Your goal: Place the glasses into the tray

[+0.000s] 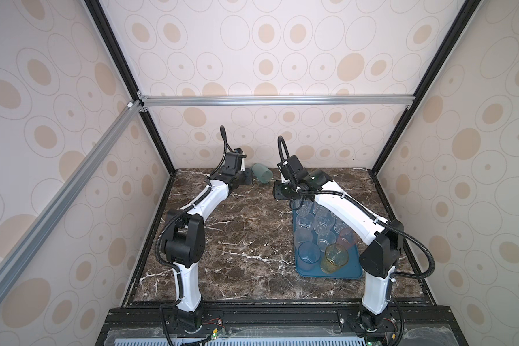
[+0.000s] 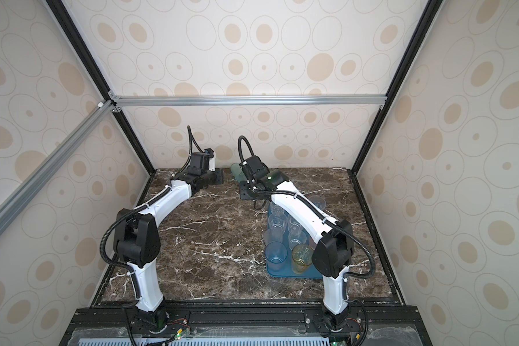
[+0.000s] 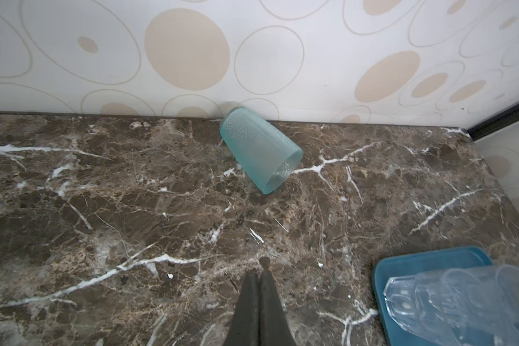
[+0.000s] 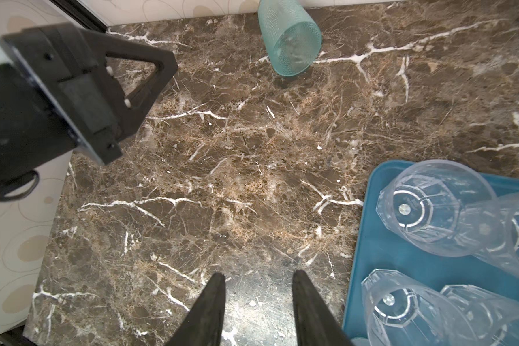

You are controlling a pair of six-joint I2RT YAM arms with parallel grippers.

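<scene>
A teal glass (image 1: 261,171) (image 3: 258,148) (image 4: 289,40) lies on its side at the back of the table, against the wall. The blue tray (image 1: 328,271) (image 2: 294,272) (image 3: 421,256) on the right holds several upright glasses, clear, blue, amber and pink. My left gripper is shut with nothing showing between its fingers; it hangs to the left of the teal glass, short of it. My right gripper stands open and empty over the table beside the tray's back left part, its fingers apart.
The left arm's gripper housing (image 4: 80,98) reaches close to the right one at the back. The table's middle and front left (image 1: 230,248) are clear. The back wall (image 3: 328,57) borders the lying glass.
</scene>
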